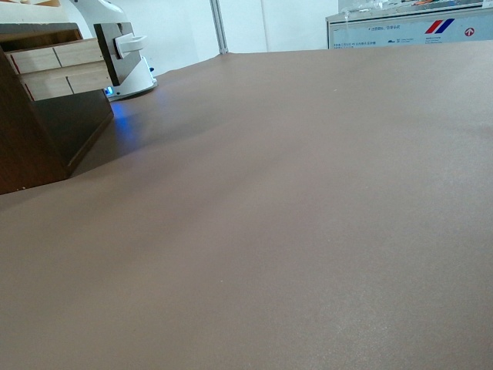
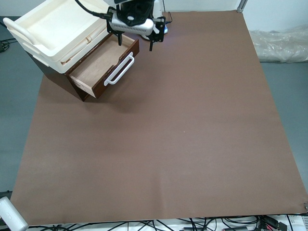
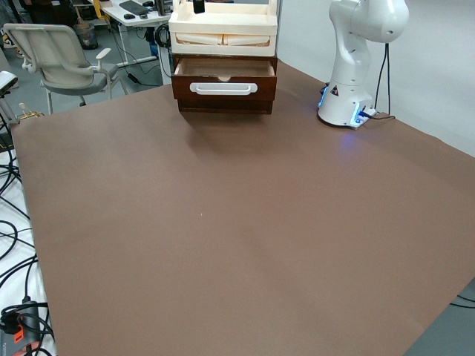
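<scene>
A wooden cabinet with a white tray on top stands at the table's back left; its drawer is pulled out and looks empty, with a white handle. The drawer handle faces forward in the right view. My gripper hangs above and just behind the drawer's right end in the left view, its two black fingers apart with nothing seen between them. In the right view only a black tip shows at the top edge, over the tray.
The brown tabletop is clear across the middle and front. The arm's white base stands right of the cabinet by the wall. Cables run along the table's outer edge.
</scene>
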